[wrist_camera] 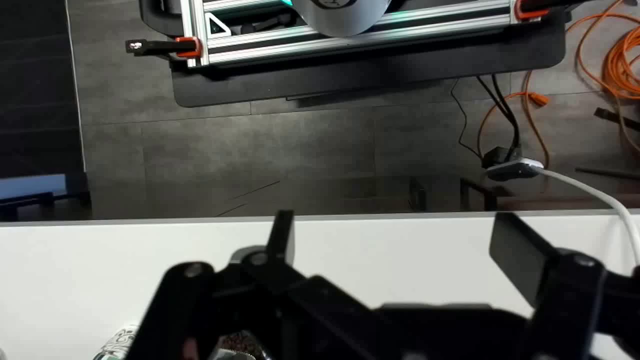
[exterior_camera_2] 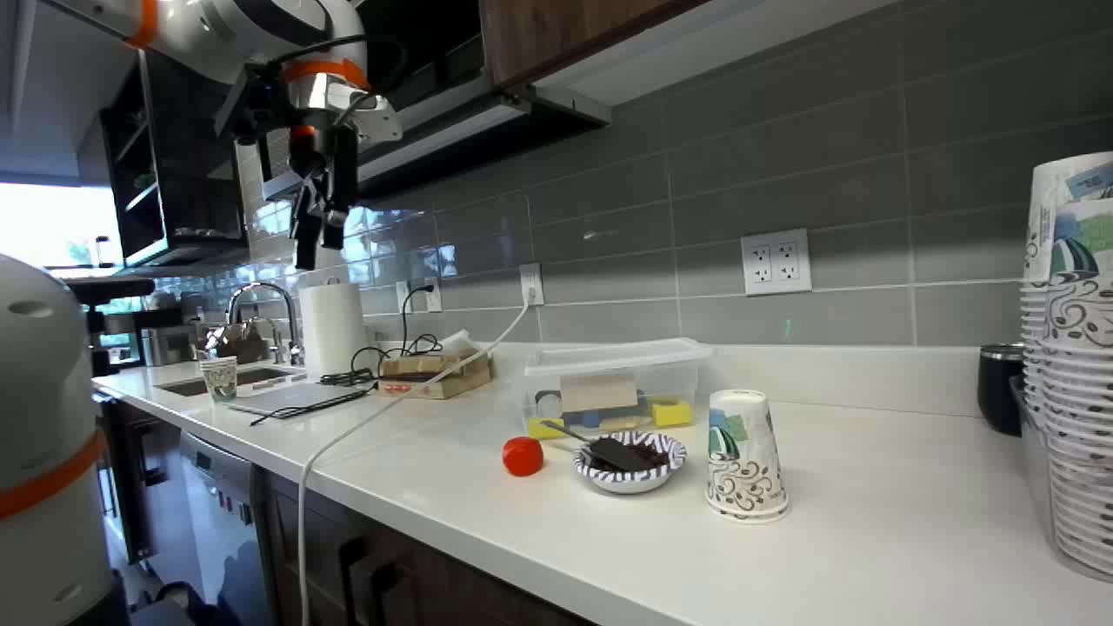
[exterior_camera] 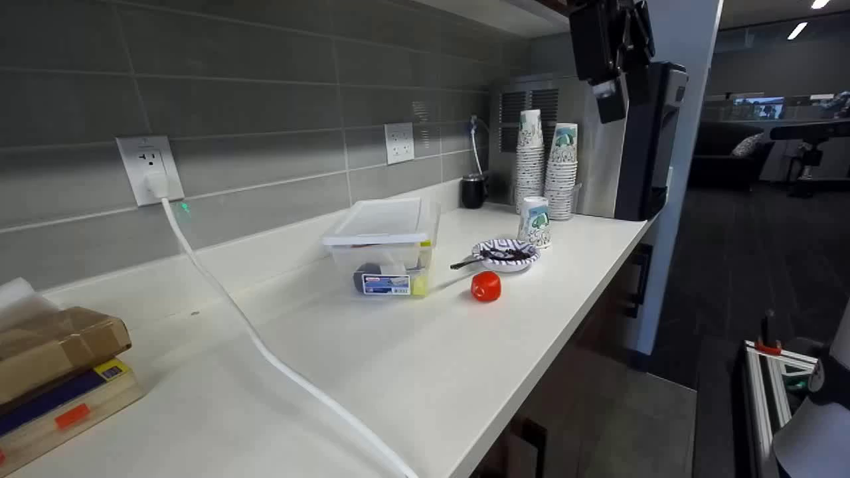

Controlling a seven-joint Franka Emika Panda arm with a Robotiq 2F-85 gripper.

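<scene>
High above the counter my gripper stands open, its two black fingers wide apart with nothing between them in the wrist view. A small red object (exterior_camera: 486,287) sits on the white counter, well below the gripper. Beside it is a patterned bowl (exterior_camera_2: 626,485) holding dark bits and a black spatula (exterior_camera_2: 617,454), whose handle sticks out over the rim. An upside-down paper cup (exterior_camera_2: 745,456) stands near the bowl. In the wrist view the gripper's own body hides much of the counter; part of the bowl's dark contents (wrist_camera: 241,342) and a cup (wrist_camera: 117,342) show at the bottom.
Behind the bowl a lidded clear bin (exterior_camera: 382,255) stands near the wall. Tall cup stacks (exterior_camera: 562,175) rise at one end of the counter. A white cable (exterior_camera: 263,342) crosses the surface. Cabinets (exterior_camera_2: 616,36) hang overhead. The counter's front strip is mostly clear.
</scene>
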